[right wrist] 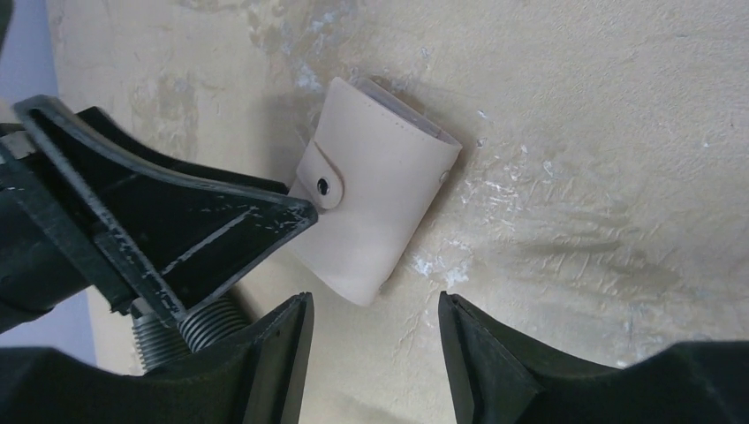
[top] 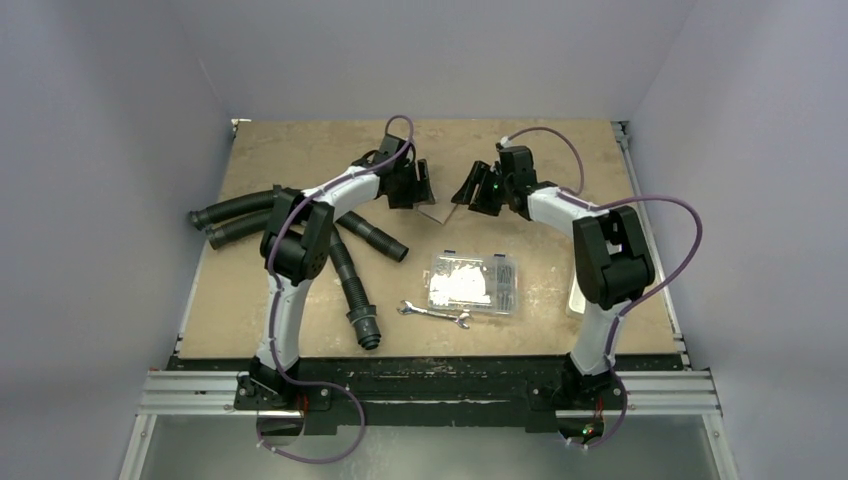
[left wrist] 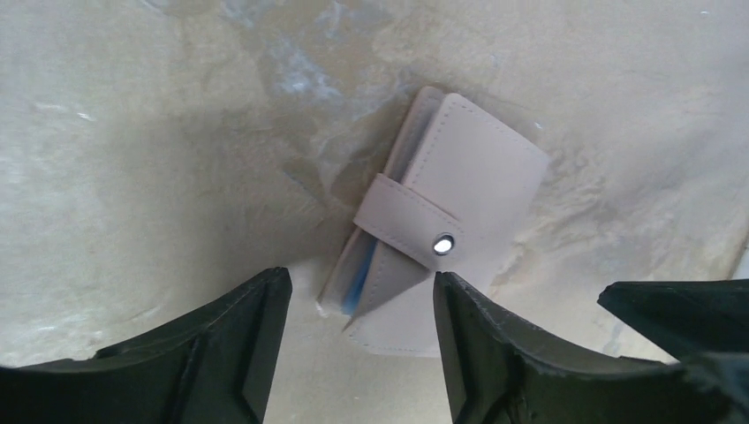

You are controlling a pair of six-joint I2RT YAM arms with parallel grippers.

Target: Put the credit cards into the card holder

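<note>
The pale pink card holder lies on the table between my two grippers, its strap and metal snap facing up. A blue strip shows inside its open edge; I cannot tell if that is a card or lining. My left gripper is open above the holder's near end, its right finger overlapping the cover in view. My right gripper stands open over the holder's other side. In the right wrist view the left gripper's black finger covers part of the strap end. No loose card can be made out.
Black hoses lie at the left, one ending near the left forearm. A clear parts box and a wrench sit nearer the front. The right arm mostly hides a white tray. Bare table surrounds the holder.
</note>
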